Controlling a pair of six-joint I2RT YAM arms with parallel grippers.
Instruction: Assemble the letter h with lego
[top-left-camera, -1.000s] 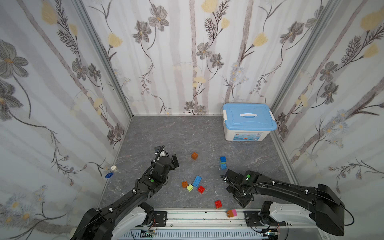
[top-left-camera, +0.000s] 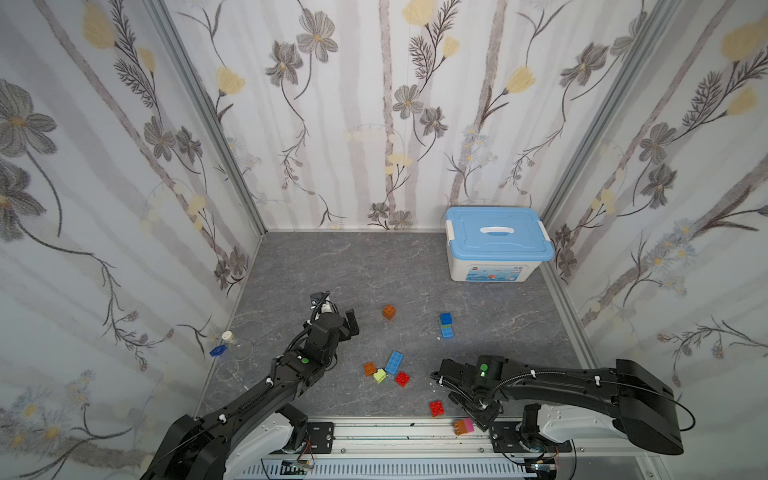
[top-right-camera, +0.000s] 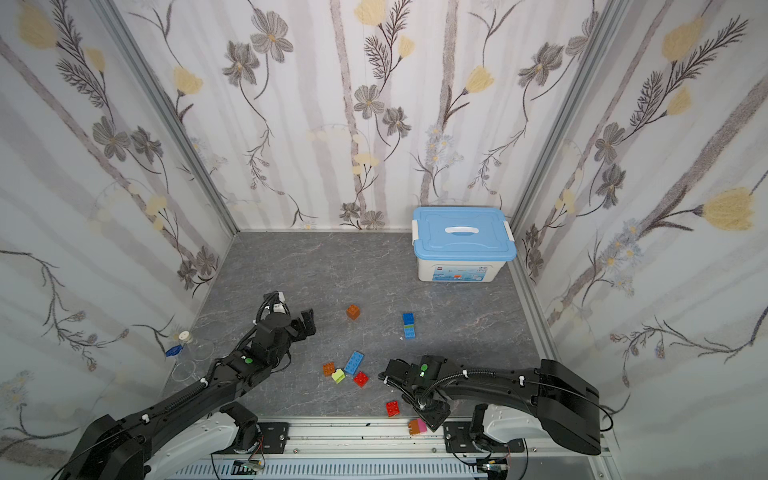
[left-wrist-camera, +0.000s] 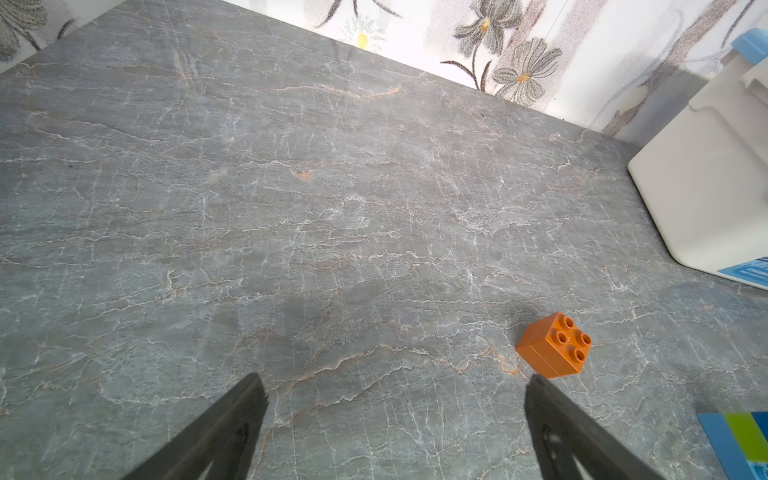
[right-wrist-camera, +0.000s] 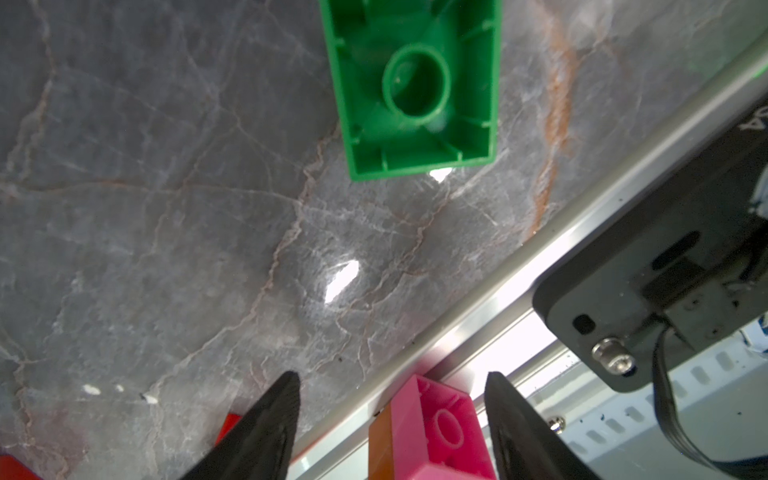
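Loose bricks lie on the table: an orange one, a blue-and-green stack, and near the front a long blue one, a lime one, another orange one and two red ones. My left gripper is open and empty over bare table, facing the back orange brick. My right gripper is open, low at the front edge, over a pink-and-orange pair of bricks on the rail. A green brick, underside up, lies nearby in the right wrist view.
A lidded white box with a blue top stands at the back right. The table's back left is clear. The metal rail runs along the front edge, and walls surround the other sides.
My right arm has swung toward the front and slightly left, bringing its gripper down toward the pink-and-orange bricks. The left arm and the bricks look unchanged.
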